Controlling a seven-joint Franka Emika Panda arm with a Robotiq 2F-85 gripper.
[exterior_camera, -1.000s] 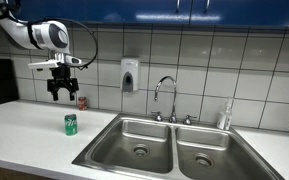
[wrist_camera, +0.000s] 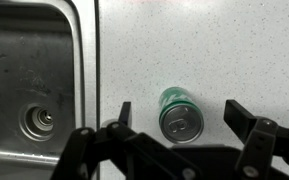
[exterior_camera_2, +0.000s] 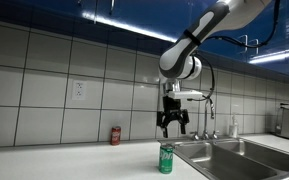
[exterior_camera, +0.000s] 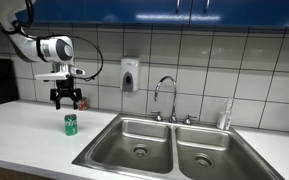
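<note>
A green can (exterior_camera: 71, 125) stands upright on the white counter, left of the sink. From above, in the wrist view, the green can (wrist_camera: 180, 115) shows its silver top between and slightly beyond my fingers. My gripper (exterior_camera: 66, 102) is open and points down, hanging above the can with clear air between. In the second exterior view the gripper (exterior_camera_2: 171, 130) is likewise above the can (exterior_camera_2: 166, 158), with nothing between its fingers. A red can (exterior_camera_2: 115, 136) stands farther back near the tiled wall.
A double steel sink (exterior_camera: 172, 128) with a tall faucet (exterior_camera: 166, 92) lies right of the can. A soap bottle (exterior_camera: 225, 115) stands behind the sink's right end, and a dispenser (exterior_camera: 130, 74) hangs on the wall. The counter's left part (exterior_camera: 19, 130) is bare.
My gripper has moved down and a little to the right, closer above the green can, and now partly covers the red can. The cans have not moved.
</note>
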